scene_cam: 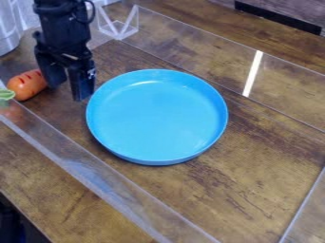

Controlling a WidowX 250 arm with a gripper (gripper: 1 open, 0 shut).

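A black gripper (66,82) reaches down at the upper left of the camera view, between an orange toy carrot (28,84) and a round light-blue tray (156,116). Its fingertips are low, just left of the tray's rim. I cannot make out clearly how far apart its fingers stand. The carrot lies to the gripper's left, its green top toward the lower left.
A clear plastic barrier (121,201) runs along the lower left, with more clear panels at the back and right. A white object (8,21) stands at the top left corner. The wooden surface right of the tray is clear.
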